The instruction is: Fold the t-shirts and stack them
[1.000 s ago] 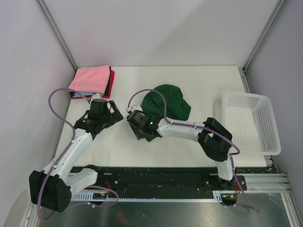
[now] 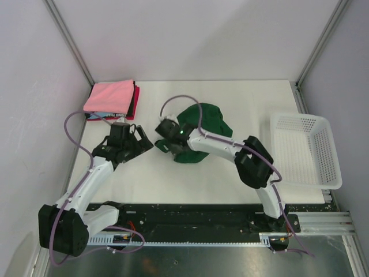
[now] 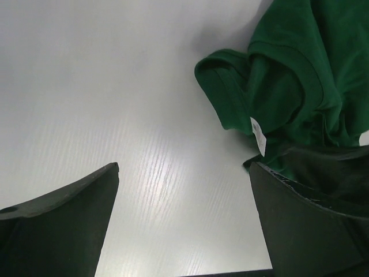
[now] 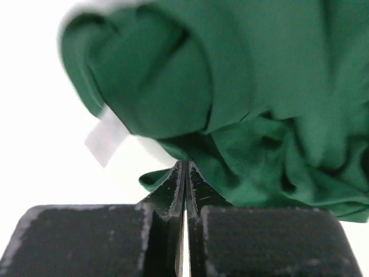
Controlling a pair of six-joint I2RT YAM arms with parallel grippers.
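Observation:
A crumpled dark green T-shirt (image 2: 210, 120) lies mid-table, with a white tag (image 3: 258, 136) sticking out from its near left side. Above that near part of the shirt, my right gripper is shut, its tips pointing at the cloth; no fabric shows between them. To the left of the shirt, my left gripper (image 2: 146, 137) stands open over bare table, nothing between its fingers. A stack of folded shirts, the pink one (image 2: 109, 96) on top, rests at the back left corner.
An empty white basket (image 2: 304, 151) stands at the right side of the table. Bare table (image 2: 253, 98) shows behind and right of the green shirt, and also along the front.
My right gripper moved back and a little right over the green shirt. Its fingers closed at the near part of the shirt but caught none of the cloth. The left arm has shifted only slightly.

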